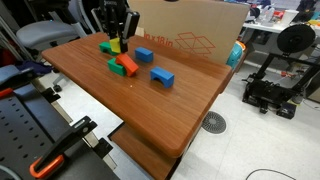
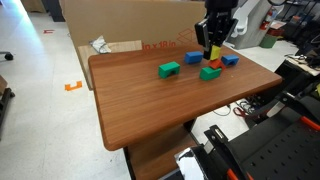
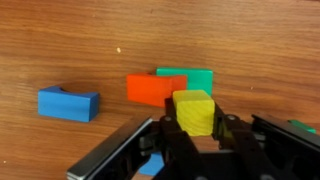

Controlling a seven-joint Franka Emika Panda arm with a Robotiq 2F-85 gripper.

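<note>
My gripper (image 1: 117,41) is shut on a yellow block (image 3: 194,112), holding it above the table near the far left end in exterior view 1. Just below it, a red block (image 1: 127,65) leans tilted against a green block (image 1: 115,68). From above, the red block (image 3: 150,89) sits left of the yellow one, with the green block (image 3: 196,77) partly hidden behind both. In exterior view 2 the yellow block (image 2: 215,52) hangs over the red block (image 2: 216,64) and green block (image 2: 209,73).
Two blue blocks, the nearer blue block (image 1: 162,76) and the farther blue block (image 1: 144,54), stand close by. Another green block (image 2: 169,69) lies apart. A cardboard panel (image 1: 195,30) borders the table's back. The wooden tabletop (image 1: 175,105) is clear toward the near end.
</note>
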